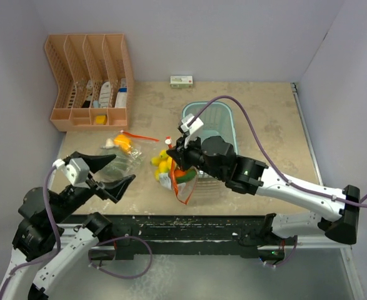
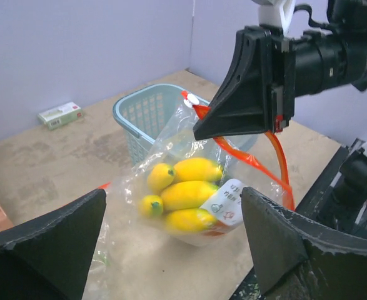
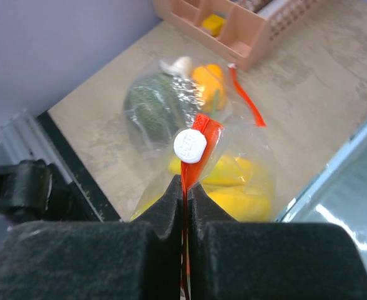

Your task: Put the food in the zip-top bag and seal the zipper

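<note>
The clear zip top bag [image 2: 170, 150] has an orange zipper edge and a white slider [image 3: 190, 145]. Several yellow food pieces [image 2: 192, 195] are inside it, along with something bearing a white label. My right gripper is shut on the bag's orange edge, just beside the slider, and the bag hangs from it, tilted. To the left of the bag, my left gripper [image 1: 111, 174] stands wide open with nothing between its fingers. Another clear bag [image 3: 155, 103] with an orange edge lies behind, holding a green item and an orange-yellow one.
A pale green basket [image 2: 130, 119] stands right behind the held bag. At the back left is a peach compartment rack [image 1: 61, 115] holding several items, with a small box [image 1: 181, 82] against the back wall. Table at the right is clear.
</note>
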